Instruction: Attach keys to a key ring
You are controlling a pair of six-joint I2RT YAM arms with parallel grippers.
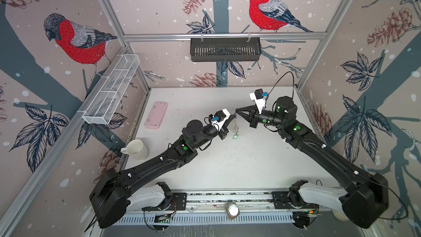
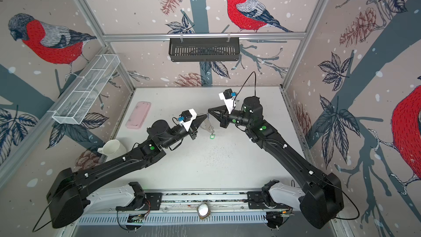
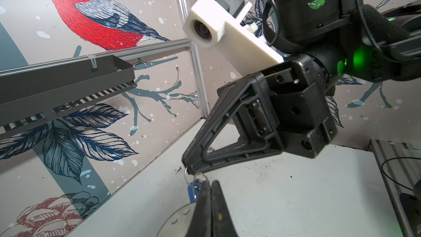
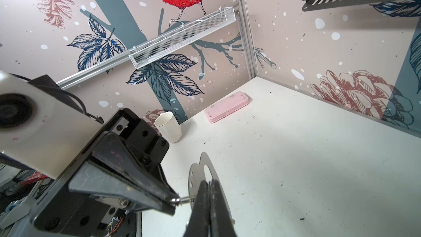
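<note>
Over the middle of the table, my left gripper and right gripper meet almost tip to tip, both shut. In the left wrist view, a thin metal ring hangs at the right fingertips, with a second loop close to the left ones. A blue key head and a large pale metal plate hang below. In the right wrist view, shiny metal sticks out of the left fingertips, and the flat plate shows behind my right fingers. A green tag dangles underneath. How the loops are linked is unclear.
A pink case and a white mug stand on the left of the white table. A white mesh basket and a dark tray hang on the frame. The table's front and right are clear.
</note>
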